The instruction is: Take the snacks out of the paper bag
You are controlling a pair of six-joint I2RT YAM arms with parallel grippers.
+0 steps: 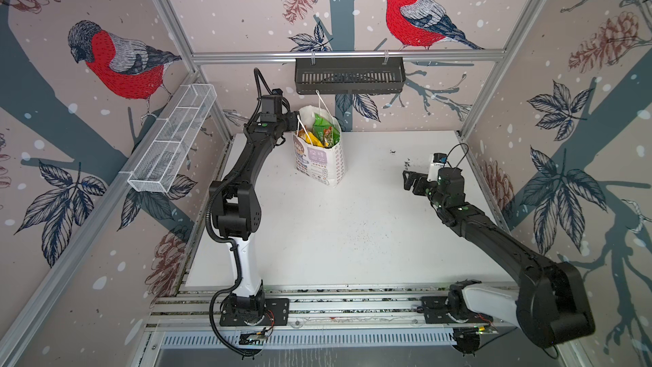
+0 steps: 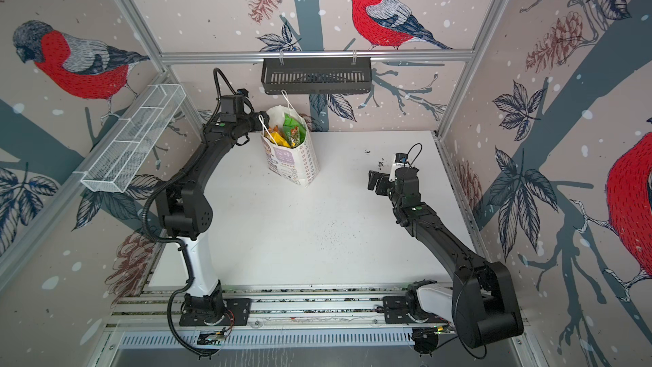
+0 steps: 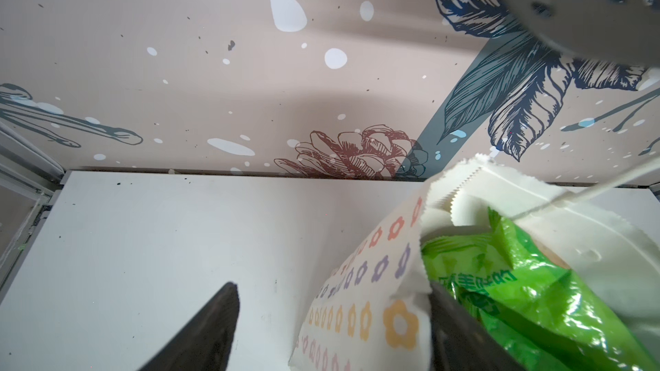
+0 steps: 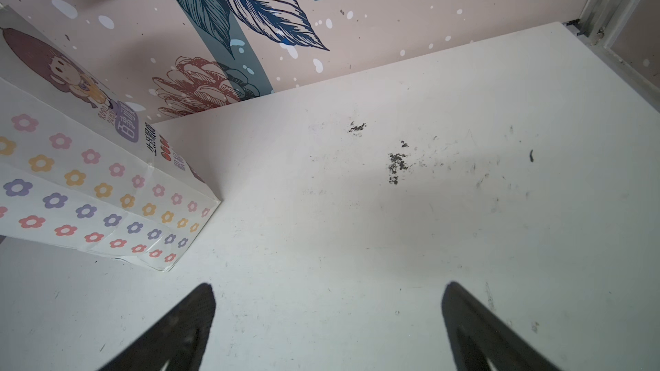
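Observation:
A white paper bag with flower prints stands upright at the back centre, holding green and yellow snack packs. My left gripper is at the bag's left rim, fingers apart, one beside the green pack and the other outside the bag over the table, the rim between them. My right gripper hangs open over the right side of the table, apart from the bag, nothing between its fingers.
A dark metal rack hangs on the back rail just above the bag. A white wire shelf is on the left wall. The table is clear in front and to the right.

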